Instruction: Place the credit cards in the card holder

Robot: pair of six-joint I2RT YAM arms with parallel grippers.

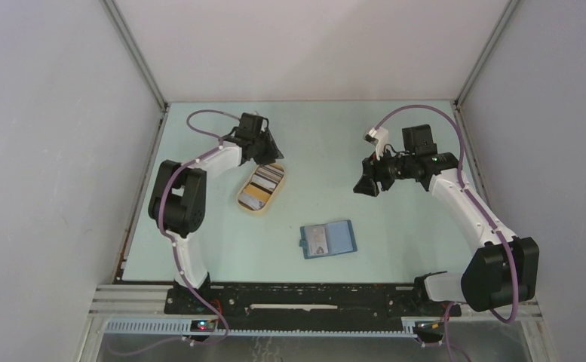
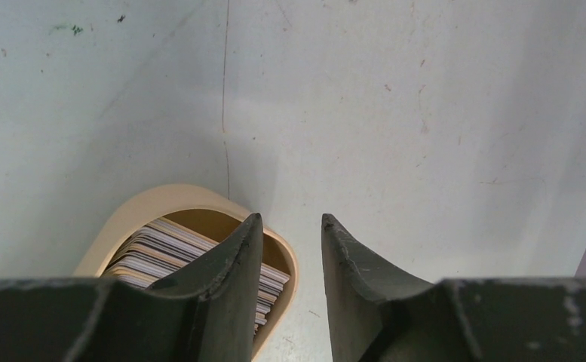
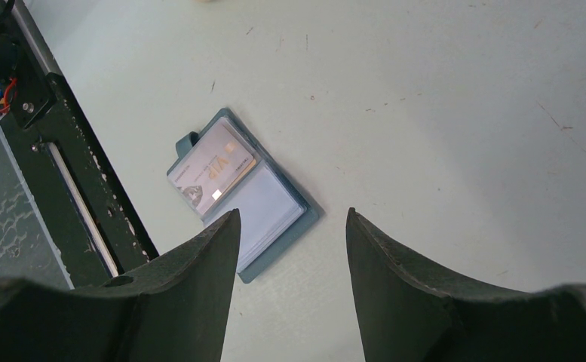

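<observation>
An oval tan tray (image 1: 239, 199) holds a row of cards (image 1: 266, 178), with a yellow one (image 1: 257, 192) and a grey one among them. Over its far end hovers my left gripper (image 1: 276, 155); in the left wrist view its fingers (image 2: 233, 294) stand apart with bare table, the tray's rim (image 2: 293, 260) and the edges of some cards behind the gap. Lying open near the front edge is the blue card holder (image 1: 353, 237), a grey VIP card (image 3: 214, 166) in one half. My right gripper is open and empty, above the table to the holder's right.
Dark rail and slot (image 1: 289, 305) run along the table's front edge. Walls close in the left, right and back. The middle and back of the table (image 1: 320, 143) are clear.
</observation>
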